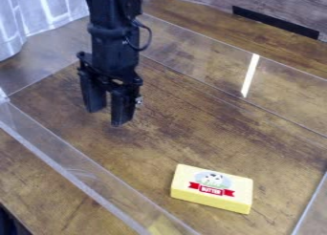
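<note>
My black gripper [109,103] hangs low over the wooden floor of a clear-walled tray, left of centre and toward the back, open with nothing visible between its fingers. A yellow butter box [211,188] with a red label lies flat at the front right, well apart from the gripper.
Clear plastic walls run along the tray's sides, one at the front left [76,165]. A white curtain [19,19] hangs at the top left, and a dark slot [277,22] is at the back right. The middle and back right of the floor are clear.
</note>
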